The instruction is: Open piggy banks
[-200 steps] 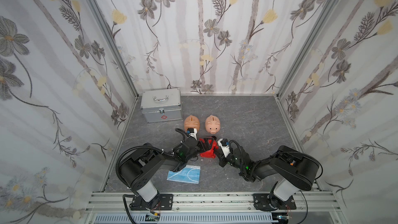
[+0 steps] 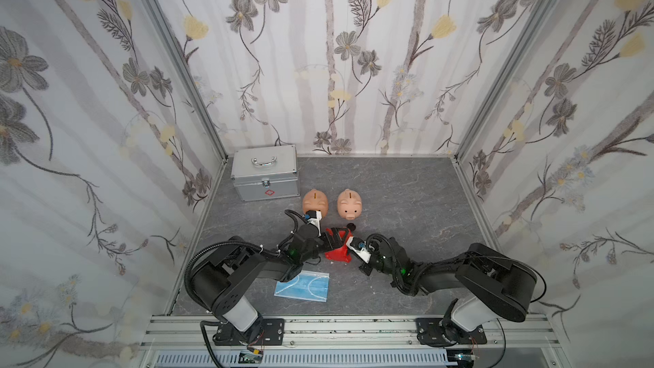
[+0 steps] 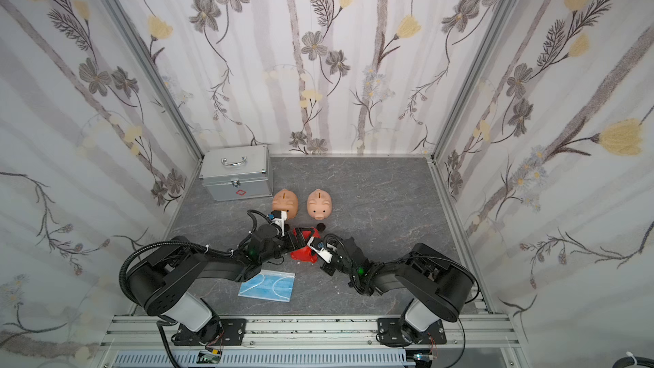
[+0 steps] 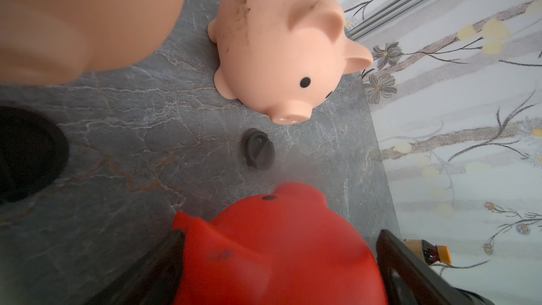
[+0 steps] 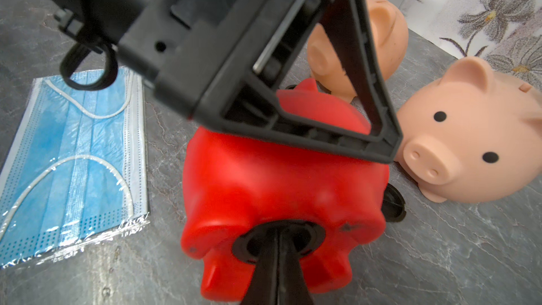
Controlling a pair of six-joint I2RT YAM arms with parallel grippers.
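The red piggy bank point(image 5: 225, 158) is tipped so that its underside faces my right gripper. That gripper is shut, and its tips are at the round black fitting point(image 5: 242, 243) in the belly, with nothing visible between the fingers. In the left wrist view, my left gripper stands open around the red bank, one finger on each side; I cannot tell how firmly they touch it. Two pink piggy banks stand upright behind, one on the left point(image 2: 314, 201) and one on the right point(image 2: 349, 203). Black caps point(image 4: 259, 149) lie loose on the table before them.
A packed blue face mask point(image 2: 301, 286) lies flat at the front left. A silver case point(image 2: 265, 180) stands at the back left, close to the left pink bank. The right half of the grey table point(image 2: 422, 204) is bare apart from the right arm.
The right gripper has moved left and slightly forward against the red bank's underside. The red bank has shifted a little to the left. The left arm has barely moved.
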